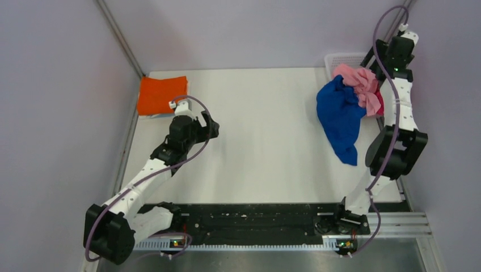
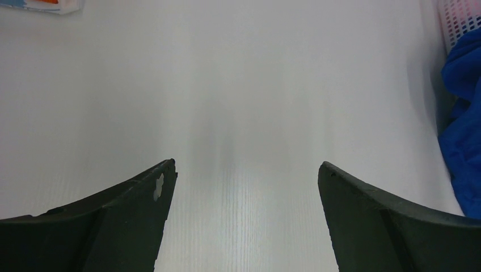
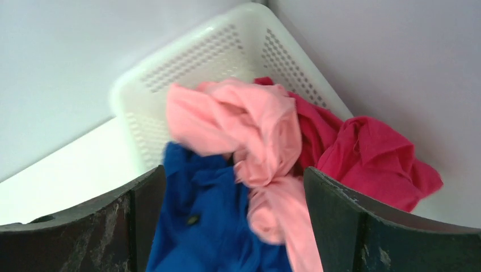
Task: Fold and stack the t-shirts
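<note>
In the top view an orange shirt point(image 1: 162, 96) lies folded flat at the far left of the table. A blue shirt point(image 1: 342, 119) hangs out of the white basket point(image 1: 338, 58) at the right and spreads over the tabletop. Pink cloth point(image 3: 249, 113) is bunched on top of it, with a red shirt point(image 3: 374, 161) draped at the basket's right side. Over the basket stands my right gripper, open, the cloth below and between its fingers in view. My left gripper is open above bare table, nothing between its fingers.
The middle of the white table point(image 1: 261, 136) is clear. Walls close in the back and both sides, the right one near the basket and right arm. Something pale and flat shows under the orange shirt.
</note>
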